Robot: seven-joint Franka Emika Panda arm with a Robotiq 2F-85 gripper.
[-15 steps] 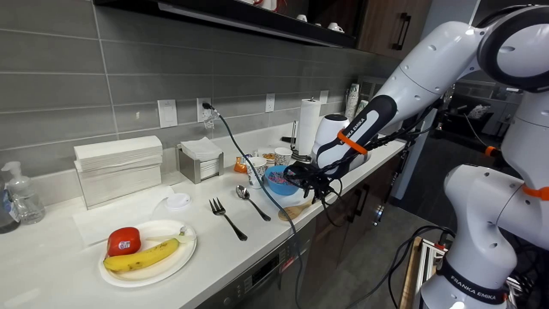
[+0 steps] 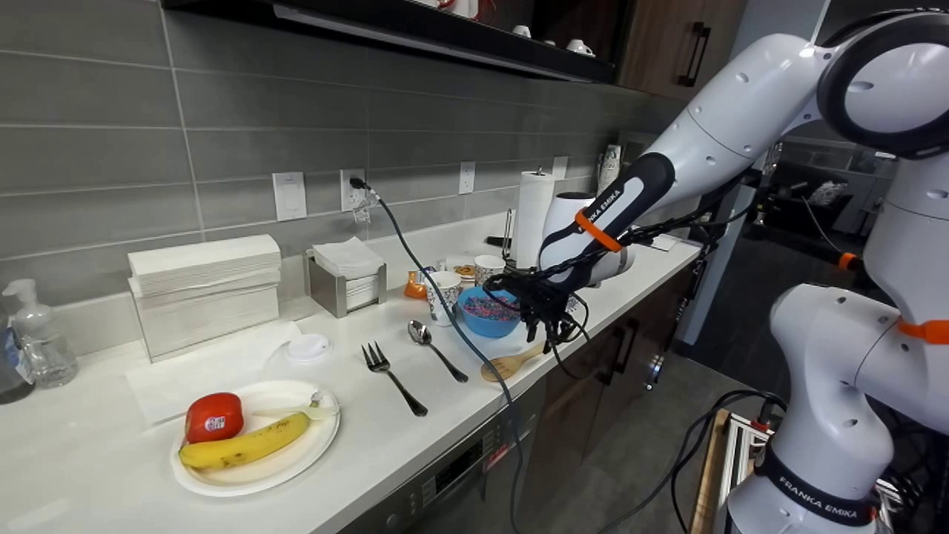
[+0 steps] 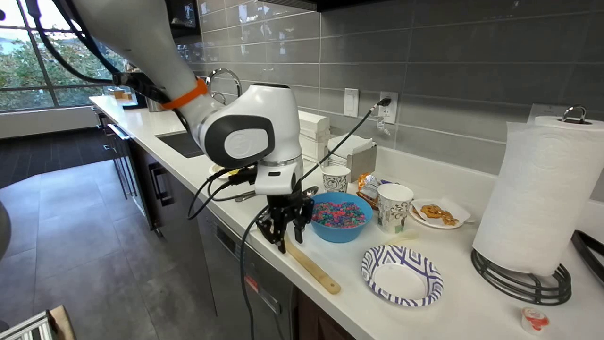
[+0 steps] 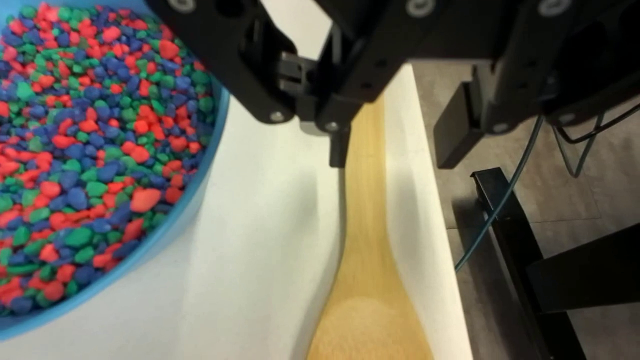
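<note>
A wooden spoon (image 4: 367,270) lies along the counter's front edge, its broad end toward the bottom of the wrist view. My gripper is open above its handle, the two fingers apart. One finger (image 4: 339,147) hangs just left of the handle; the other (image 4: 459,129) is out past the counter edge, over the floor. Neither visibly grips the wood. In the second exterior view, my gripper (image 3: 289,241) points down beside a blue bowl (image 3: 341,234) of coloured pebbles, with the spoon's handle (image 3: 314,267) extending toward the camera.
A patterned paper bowl (image 3: 403,275), cups (image 3: 394,209) and a paper towel roll (image 3: 529,198) stand nearby. A fork (image 2: 392,378), a metal spoon (image 2: 436,350) and a fruit plate (image 2: 320,436) lie farther along. A power cable (image 2: 480,356) crosses over the counter.
My arm has shifted slightly left in the first exterior view. The spoon and the other items on the counter look unmoved.
</note>
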